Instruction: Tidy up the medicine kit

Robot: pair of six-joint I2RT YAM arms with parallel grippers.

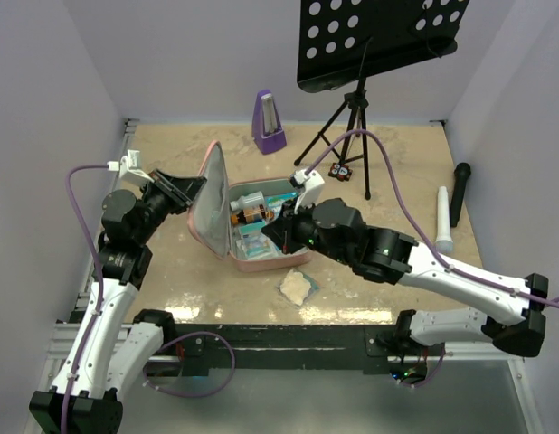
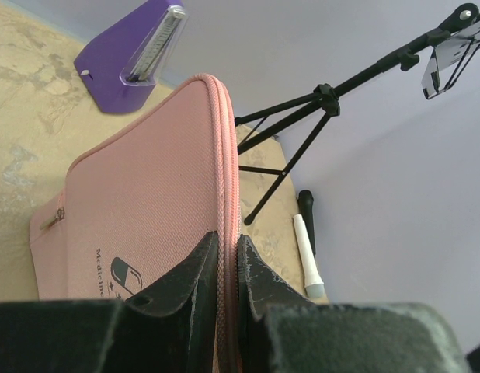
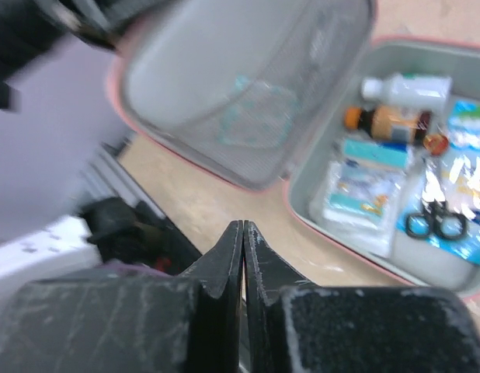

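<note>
The pink medicine kit (image 1: 270, 264) stands open, holding a white bottle (image 3: 415, 92), a brown bottle (image 3: 391, 123), black scissors (image 3: 436, 221) and packets (image 3: 364, 194). My left gripper is shut on the edge of its upright lid (image 2: 139, 194), printed side toward that camera. My right gripper (image 1: 284, 240) is above the kit in the top view; in its wrist view the fingertips (image 3: 252, 233) appear together, with nothing visible between them. A small packet (image 1: 298, 287) lies on the table in front of the kit.
A purple metronome (image 1: 269, 131) stands at the back, a music stand (image 1: 356, 117) behind right, a small dark object (image 1: 341, 172) by it. A white tube (image 1: 443, 221) and black microphone (image 1: 459, 194) lie at the right.
</note>
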